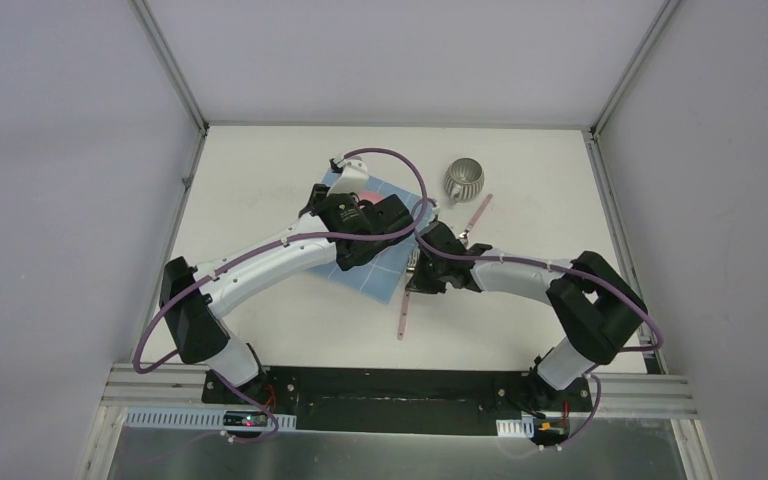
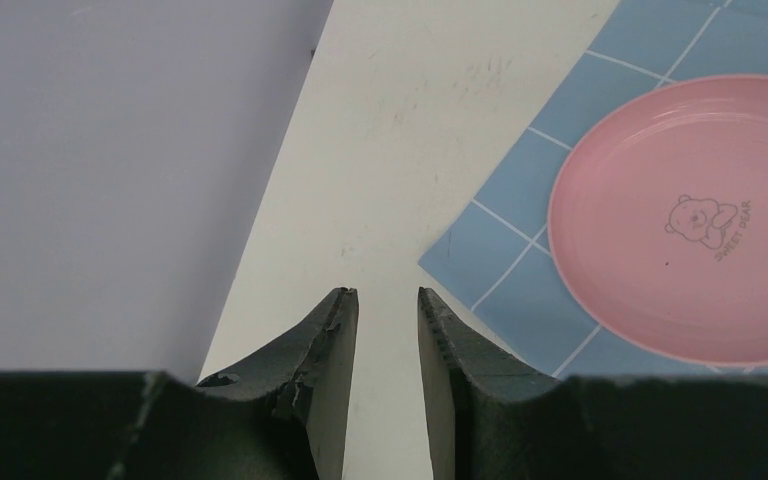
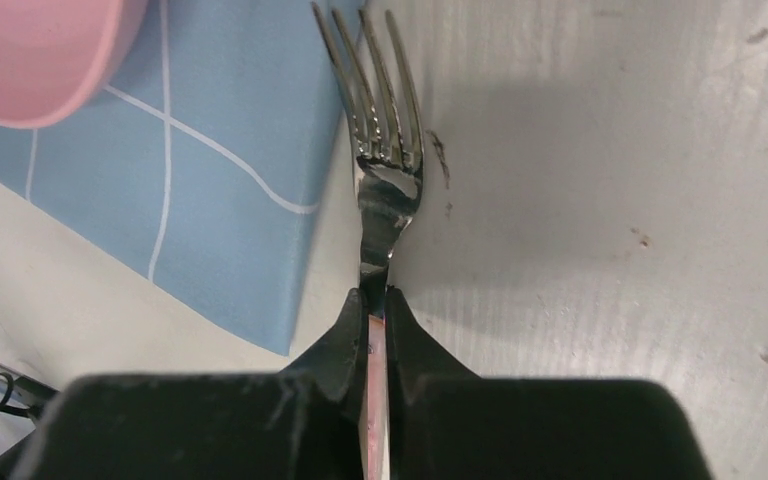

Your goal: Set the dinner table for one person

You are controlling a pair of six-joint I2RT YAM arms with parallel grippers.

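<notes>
The fork [image 3: 388,190], metal with a pink handle, lies beside the edge of the blue checked placemat [image 3: 240,250]. My right gripper is shut on it where metal meets handle. From above, the fork's handle [image 1: 403,318] sticks out towards the front. A pink plate [image 2: 680,220] with a bear drawing rests on the placemat; my left arm covers most of it in the top view. Left of that plate, my left gripper is open and empty. A second pink-handled utensil [image 1: 479,211] is partly hidden by the right arm.
A ribbed grey cup [image 1: 464,180] stands at the back, right of the placemat. White table [image 1: 260,165] is bare at the back left and along the front. Grey walls close in the sides and back.
</notes>
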